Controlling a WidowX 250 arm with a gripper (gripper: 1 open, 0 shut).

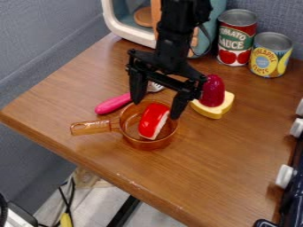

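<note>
My black gripper [158, 96] is open, its two fingers standing apart just over an amber pan [92, 126] that holds a red object [153, 121]. The fingertips straddle the space above the red object; whether they touch the pan is unclear. To the right a dark red object [213, 90] rests by a yellow block [212, 110]. A pink-handled utensil [112, 105] lies left of the gripper, partly hidden by it.
Two cans, one red [235, 40] and one yellow [270, 57], stand at the back right beside a white appliance [120, 16]. A dark appliance [288, 193] lines the right edge. The front of the table is clear.
</note>
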